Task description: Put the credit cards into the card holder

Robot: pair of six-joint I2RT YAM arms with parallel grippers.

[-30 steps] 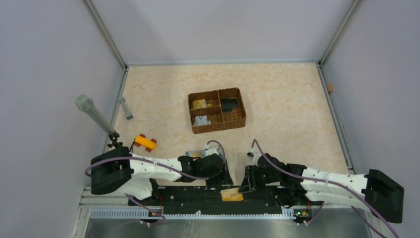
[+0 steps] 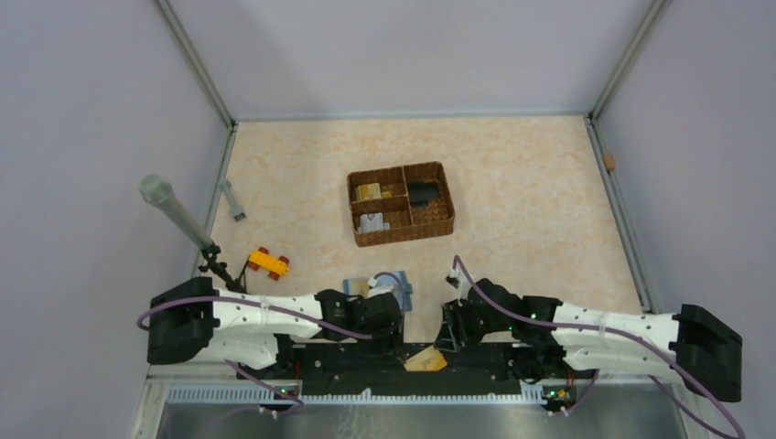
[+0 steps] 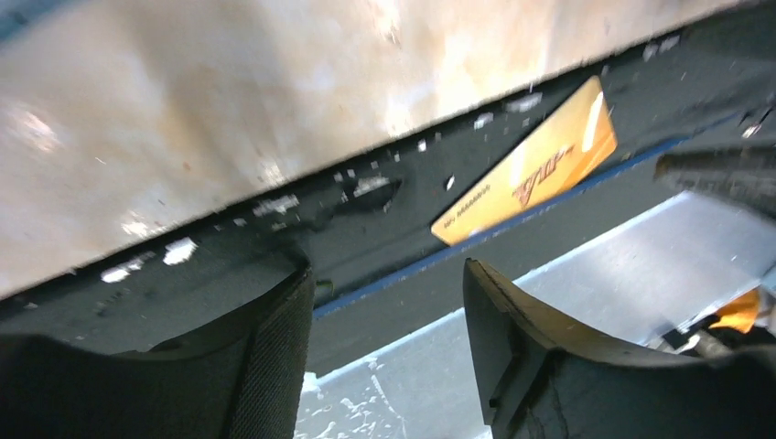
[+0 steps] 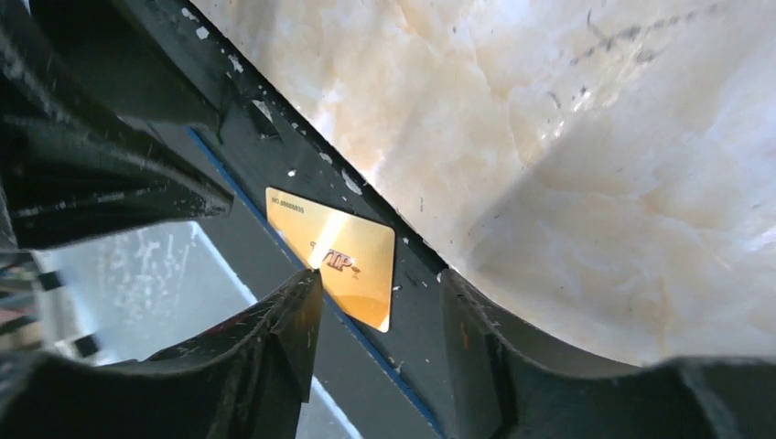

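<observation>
A gold card (image 2: 426, 359) lies on the black strip along the table's front edge. Its dark printing shows in both wrist views, with the card (image 3: 535, 174) right of the left fingers and the card (image 4: 339, 259) beyond the right fingertips. My left gripper is open, with a gap over bare black strip. The right gripper also has its fingers apart and nothing held between them. A blue-edged item (image 2: 404, 283) is partly covered by the left arm; I cannot tell whether it is the card holder.
A wicker basket (image 2: 403, 238) with compartments holds yellow, white and dark items further back. The yellow toy car (image 2: 268, 262) stands at the left. Wide bare table lies to the right. Both arms are close together around the card.
The left gripper has drawn away to the left of the card. My right gripper has shifted slightly left. The card has turned a little and lies at a slant.
</observation>
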